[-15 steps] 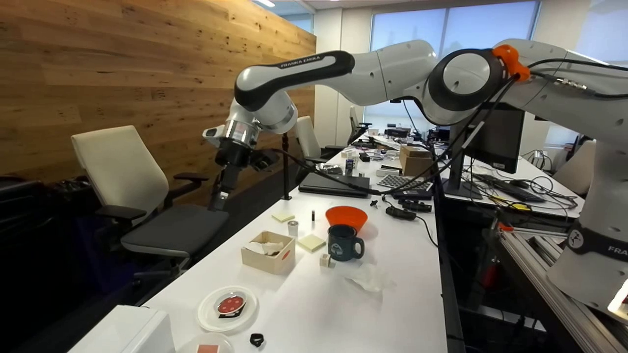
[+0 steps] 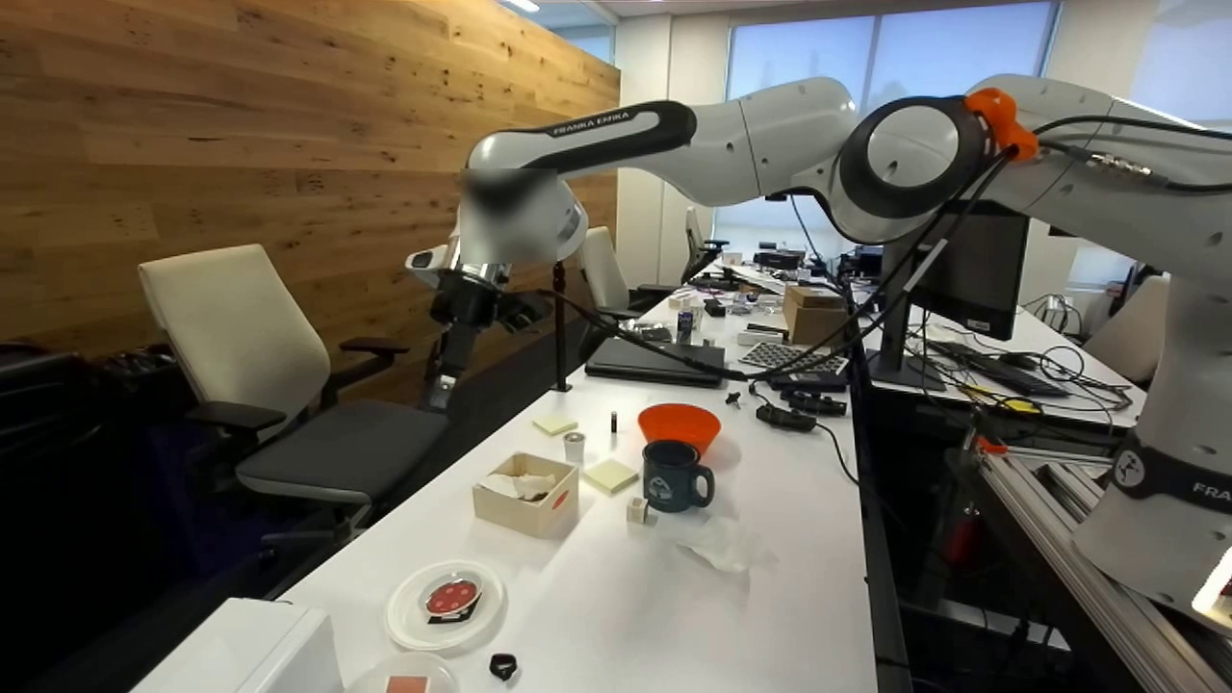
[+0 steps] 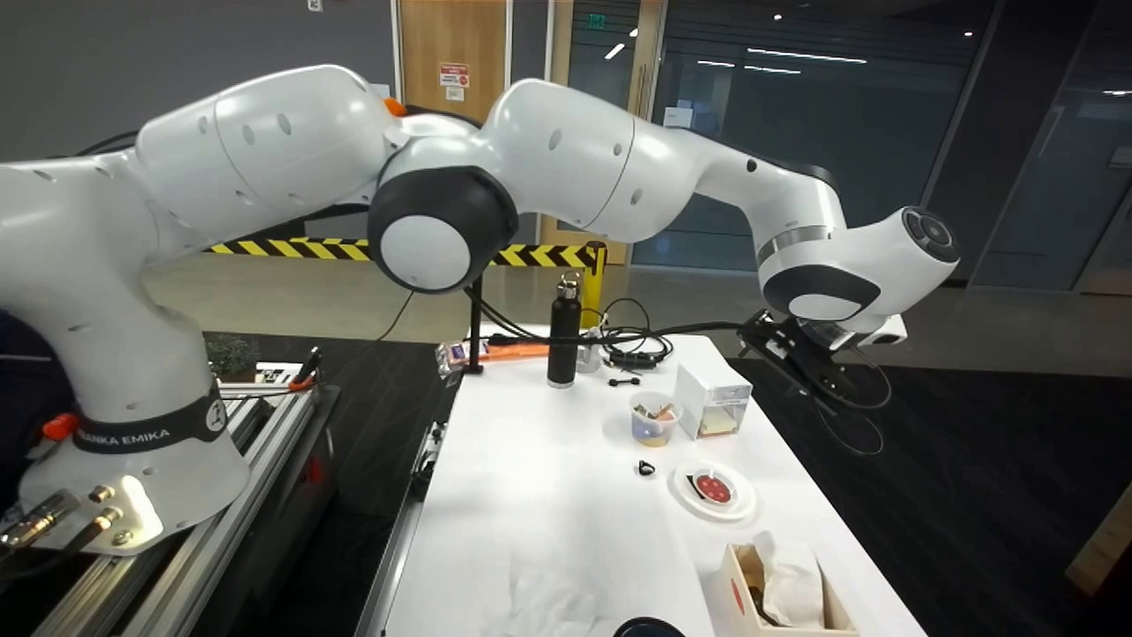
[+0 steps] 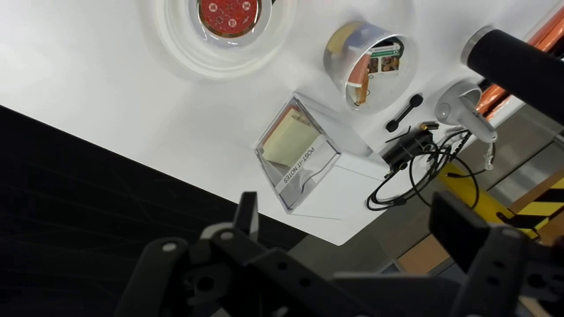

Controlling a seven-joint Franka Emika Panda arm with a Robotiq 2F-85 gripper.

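Observation:
High beyond the table's edge, my gripper stands open, its two dark fingers (image 4: 246, 214) wide apart and nothing held between them. In the wrist view a clear-fronted box (image 4: 338, 185) labelled "POST-IT NOTES" lies below, with yellow notes inside. Beside it is a clear round tub (image 4: 338, 58) holding small packets. A white plate (image 4: 222, 68) carries a small dish with a red patterned centre (image 4: 230, 16). In exterior view 1 the gripper (image 2: 444, 387) hangs in front of the office chair, apart from everything on the table.
A cream box (image 2: 526, 508) with white tissue, a dark mug (image 2: 670, 475), an orange bowl (image 2: 679, 425) and yellow note pads (image 2: 609, 475) occupy the table's middle. Toward one end stands a black bottle (image 3: 563, 334) near cables. Clear tabletop (image 3: 509, 467) lies along the robot's side.
In exterior view 1 my wrist and gripper have shifted slightly to the right. The objects on the table have not moved.

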